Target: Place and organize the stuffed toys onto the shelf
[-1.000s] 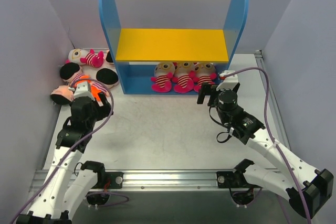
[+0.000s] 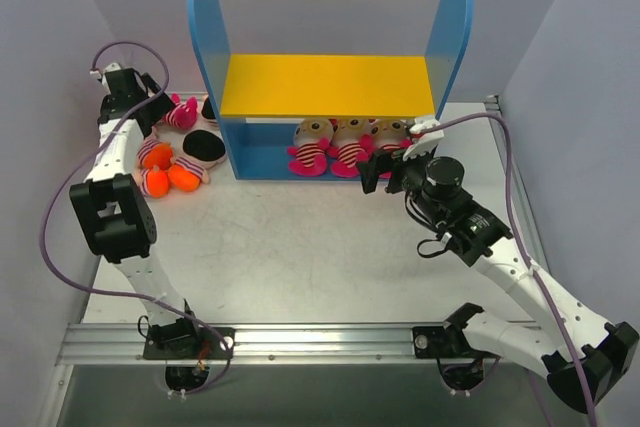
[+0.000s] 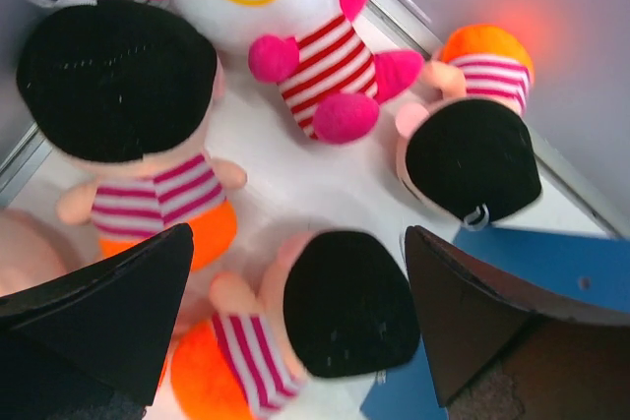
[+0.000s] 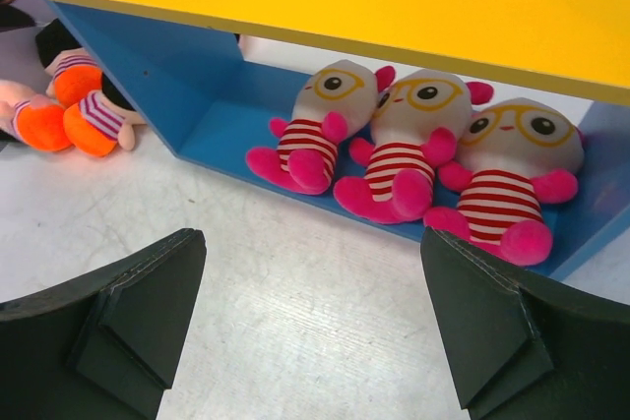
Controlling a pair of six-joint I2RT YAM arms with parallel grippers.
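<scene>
Three white-headed toys with pink limbs and red stripes (image 4: 399,150) sit side by side on the shelf's blue lower level (image 4: 226,130). My left gripper hovers open above the pile of toys at the back left. Below it in the left wrist view lie another pink-limbed toy (image 3: 330,66) and several black-capped, orange-bottomed toys, one at the left (image 3: 148,125) and one between the fingers. My right gripper stands open in front of the shelf's right part, with nothing between its fingers.
The yellow upper board (image 2: 325,85) is bare. Blue side panels (image 2: 208,32) rise at both its ends. Walls close in the left, back and right. The table's middle (image 2: 290,247) is free.
My left arm has reached far toward the back left, from in front of the pile to over it. The right gripper has shifted slightly left. The toys on the shelf have not moved.
</scene>
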